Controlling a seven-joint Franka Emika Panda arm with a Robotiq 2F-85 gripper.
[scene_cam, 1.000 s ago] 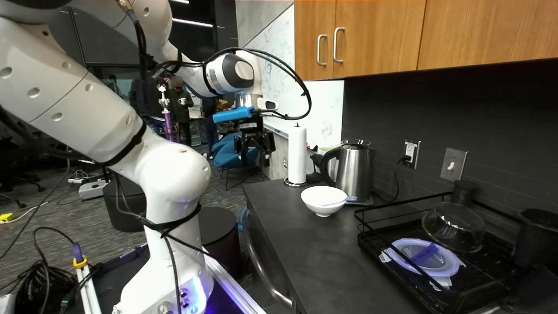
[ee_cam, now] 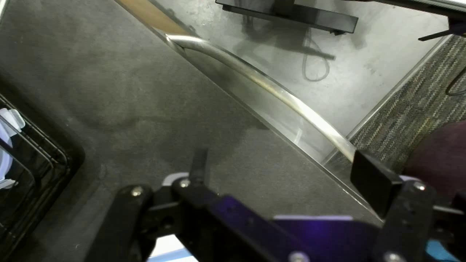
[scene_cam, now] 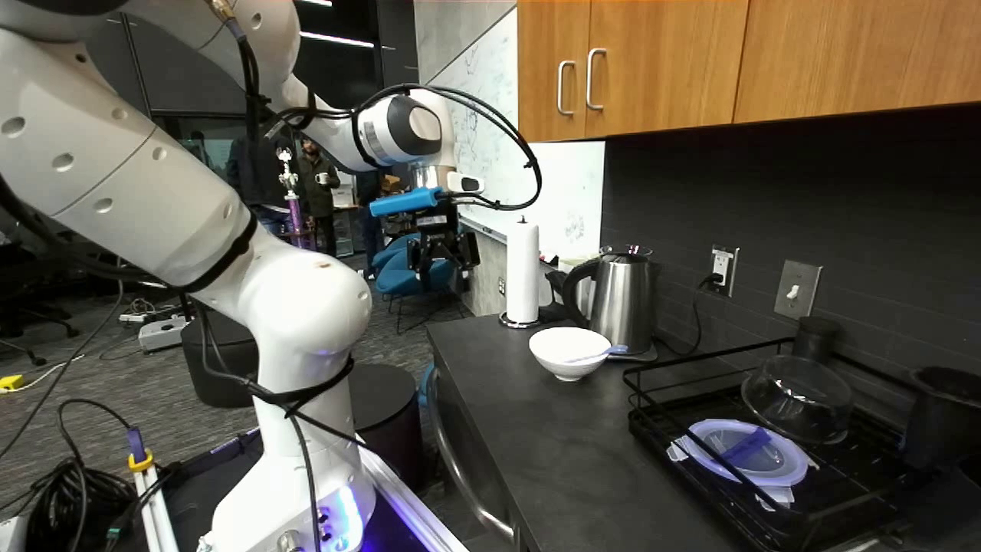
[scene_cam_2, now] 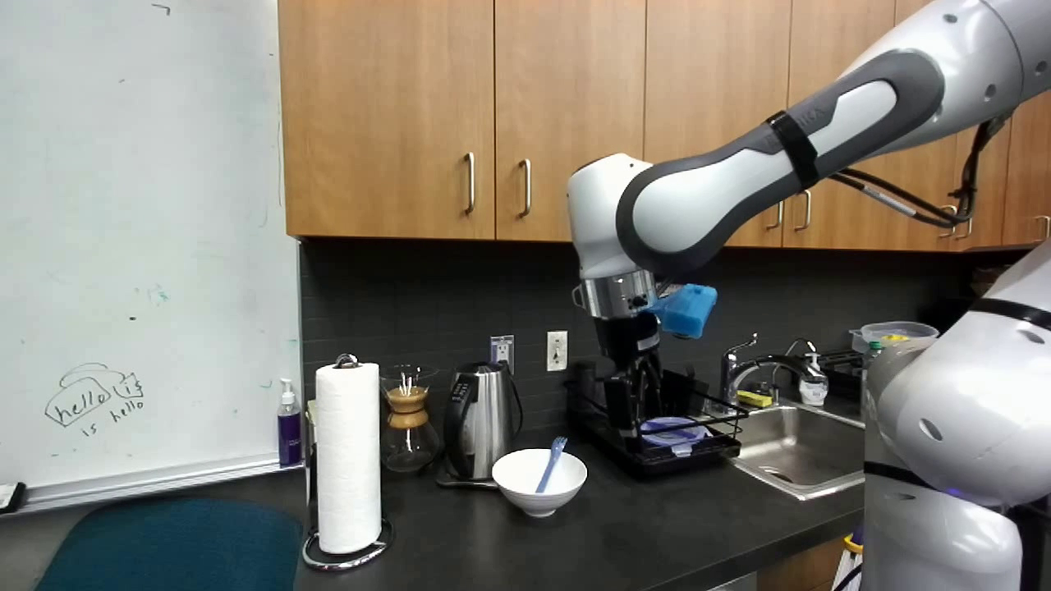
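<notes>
My gripper hangs high over the counter's front side, its fingers pointing down. In the wrist view its two dark fingers are spread wide, with only bare counter and the counter's edge behind the gap. A white bowl sits upright on the counter, apart from the gripper. A blue utensil leans in that bowl against its rim. Inside the black dish rack lies a pale lavender plate or lid. A white patch with a blue stripe shows beneath the gripper in the wrist view, mostly hidden.
A steel kettle, a glass coffee maker and a paper towel roll stand near the bowl. Farther right is a sink. Wooden cabinets overhang the counter. Between bowl and rack the dark counter is clear.
My gripper has shifted very slightly left in exterior view 1. The bowl, utensil and rack look unmoved.
</notes>
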